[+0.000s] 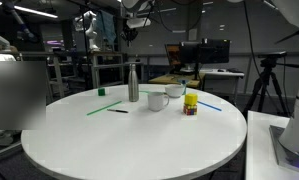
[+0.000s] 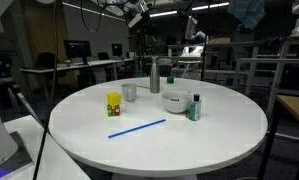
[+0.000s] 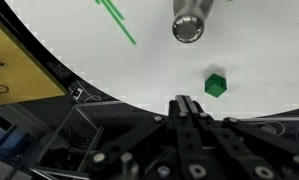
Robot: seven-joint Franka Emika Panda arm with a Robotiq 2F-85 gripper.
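My gripper is shut, with nothing showing between its fingers. It hangs high above the round white table (image 1: 79, 140), well clear of everything on it. A grey metal bottle (image 1: 133, 85) stands upright toward the back of the table. In the wrist view that bottle (image 3: 188, 25) appears from above, ahead of my fingertips. The small green block (image 3: 215, 85) lies on the table to the right of the fingers there. Thin green sticks (image 3: 117, 20) show at the upper left.
A mug (image 1: 157, 101), a white bowl (image 2: 176, 101), a small blue-and-white bottle (image 2: 194, 107), a yellow-topped item (image 2: 114, 103) and a blue stick (image 2: 136, 129) share one side of the table. A dark pen (image 1: 118, 111) lies near another green stick. The table's front is clear.
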